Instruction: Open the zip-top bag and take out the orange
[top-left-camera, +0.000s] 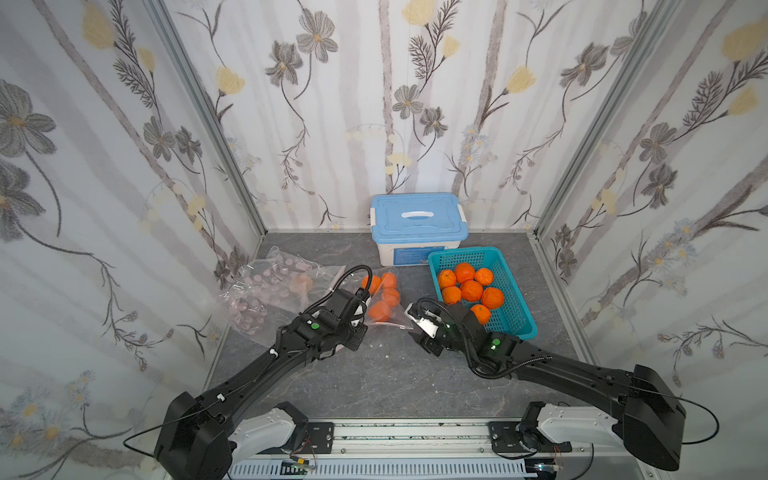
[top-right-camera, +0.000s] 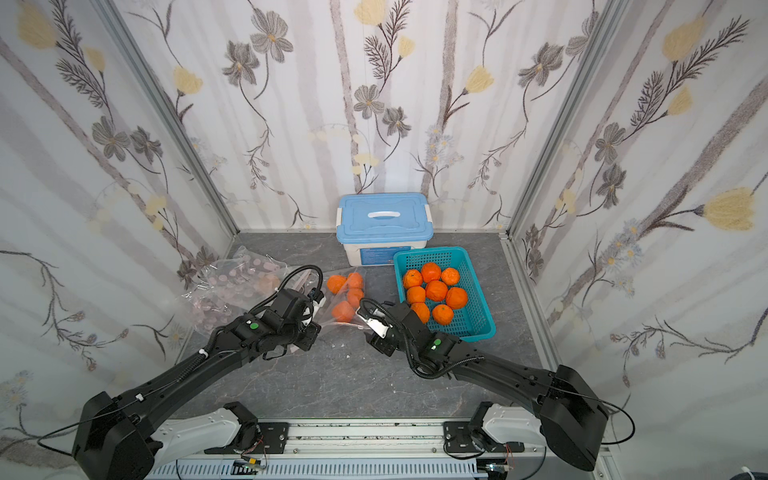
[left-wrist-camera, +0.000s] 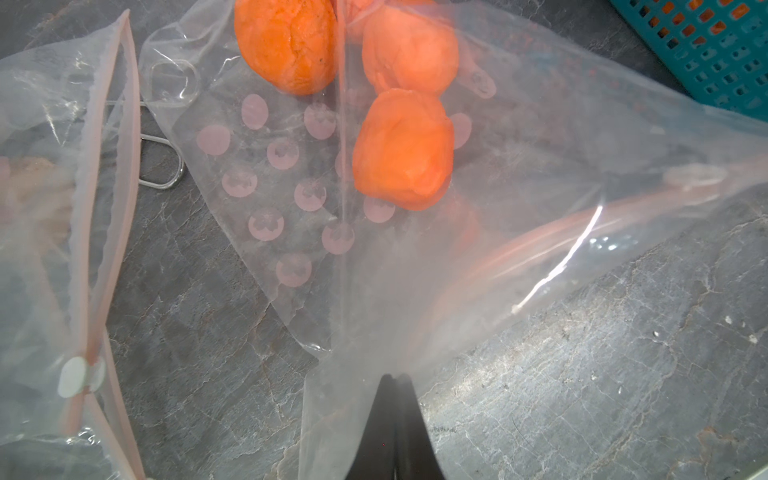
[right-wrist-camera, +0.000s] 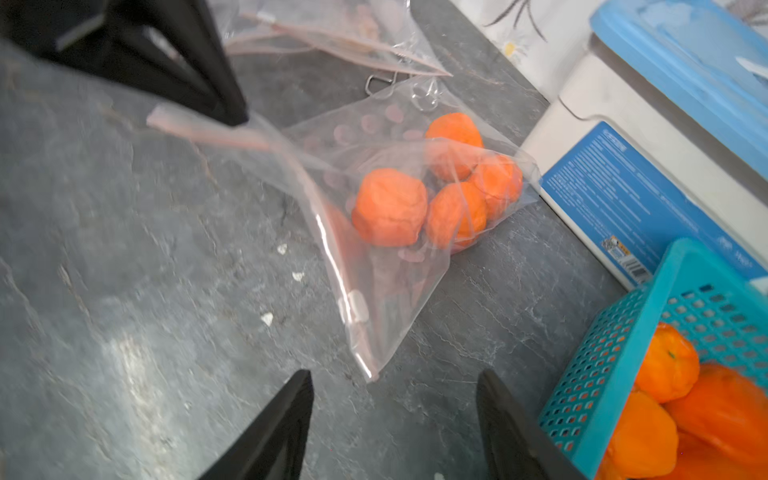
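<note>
A clear zip top bag (right-wrist-camera: 384, 320) with several oranges (right-wrist-camera: 389, 206) inside lies in the middle of the table. My left gripper is shut on the bag's edge near its mouth, lifting that side off the table. In the right wrist view the left fingers (right-wrist-camera: 228, 100) meet at the bag's raised edge, and the zip strip runs down from there to a loose corner. My right gripper stands open beyond that corner, with nothing between its fingers, its tips pointing at the bag's near right side.
A teal basket (right-wrist-camera: 612, 376) with several oranges stands right of the bag. Behind is a white box with a blue lid (top-left-camera: 417, 216). Another clear bag (left-wrist-camera: 48, 264) lies at the left. The table's front is clear.
</note>
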